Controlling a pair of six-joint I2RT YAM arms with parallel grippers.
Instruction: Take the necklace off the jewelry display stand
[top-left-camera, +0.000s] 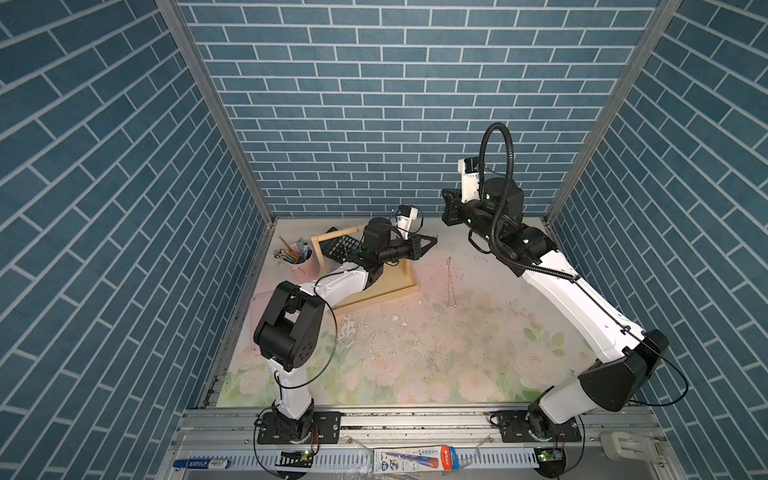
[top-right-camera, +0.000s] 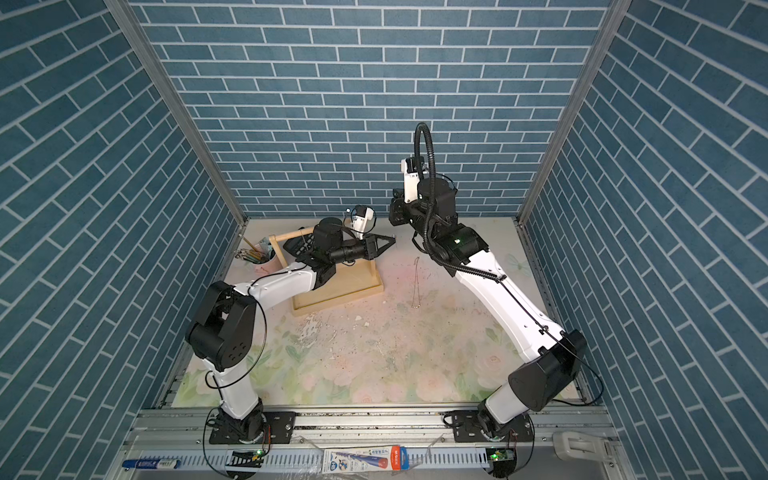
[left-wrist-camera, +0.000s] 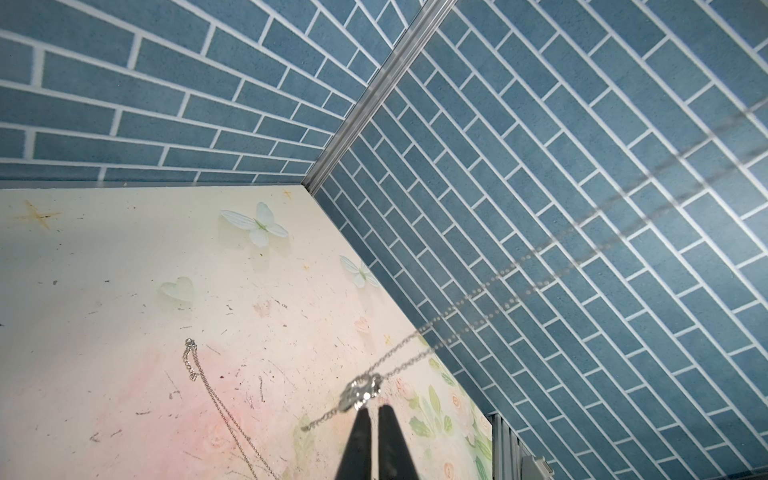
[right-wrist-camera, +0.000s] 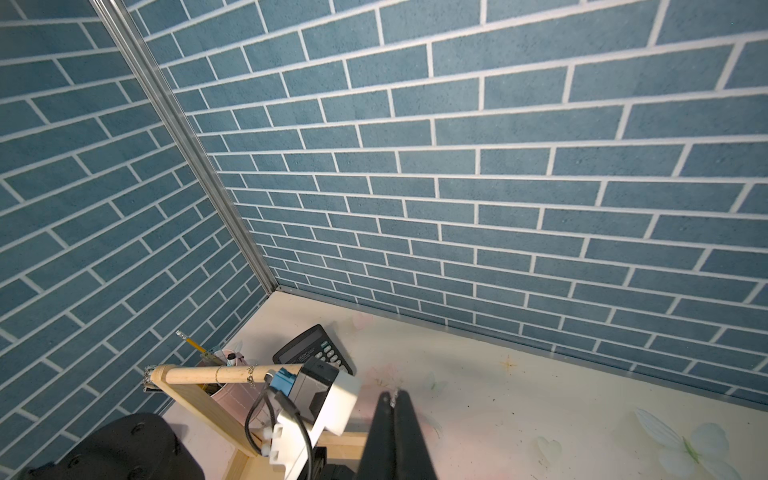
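A fine silver necklace (left-wrist-camera: 369, 385) hangs as a doubled chain, its clustered lower end just in front of the tips of my left gripper. Whether the two touch, I cannot tell. That gripper is shut with nothing between its fingers. The chain runs up out of the left wrist view, toward where my right gripper (top-left-camera: 446, 209) stands higher and to the right. The right gripper's fingers (right-wrist-camera: 376, 440) are shut, with a faint glint at their tips. The wooden display stand (right-wrist-camera: 228, 373), a bar over a tray base, is partly behind the left arm.
Another silver necklace (top-left-camera: 451, 284) lies stretched on the table. A pink pen cup (top-left-camera: 304, 268) and a black calculator (right-wrist-camera: 312, 348) stand at the back left. Small pale scraps (top-left-camera: 346, 332) lie before the stand; the table's far right is clear.
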